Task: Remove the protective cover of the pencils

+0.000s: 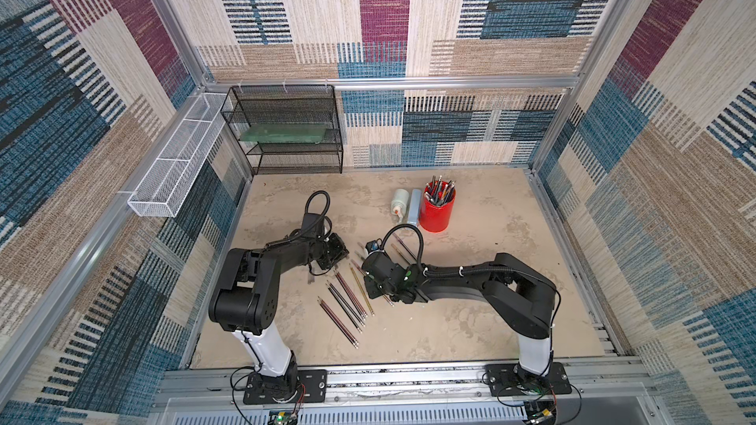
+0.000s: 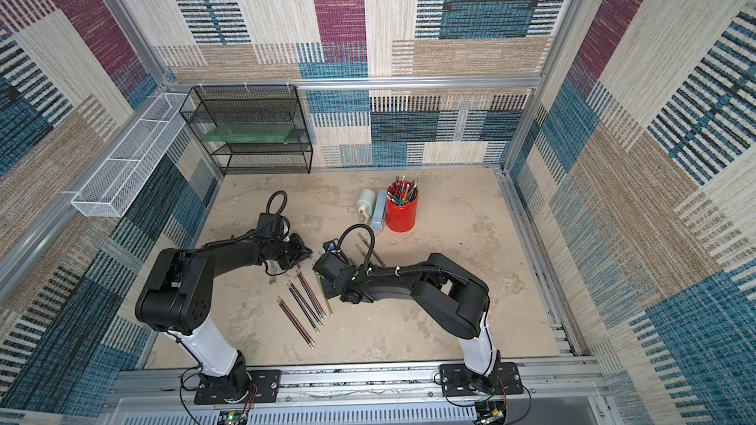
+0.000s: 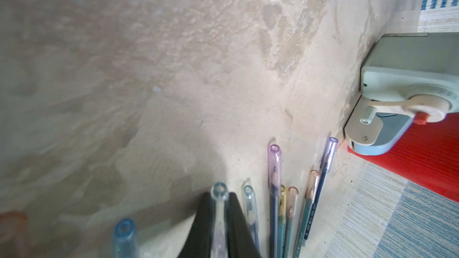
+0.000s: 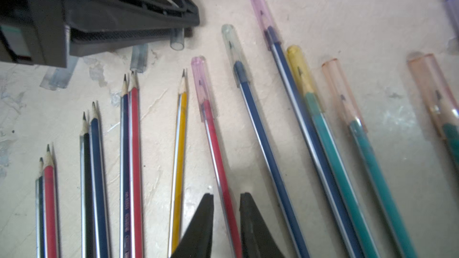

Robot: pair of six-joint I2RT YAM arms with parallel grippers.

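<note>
My left gripper is shut on a clear cap, whose round end shows between its fingertips; in the right wrist view the cap's open end pokes out below the black fingers, just beyond a bare yellow pencil (image 4: 179,138). My right gripper stands part open, its fingers on either side of a red pencil (image 4: 220,167) with a pink cap (image 4: 203,81) still on its tip; whether they touch it cannot be told. Further right lie capped pencils, including a navy one (image 4: 263,138) with a clear cap and a teal one (image 4: 330,138) with a yellow cap.
Several uncapped pencils (image 1: 340,322) lie in pairs at left front. Loose caps (image 4: 138,58) rest beyond their tips. A red pencil cup (image 1: 437,214), a grey-blue box (image 1: 414,207) and a pale sharpener (image 1: 400,203) stand at the back. The right side is otherwise clear.
</note>
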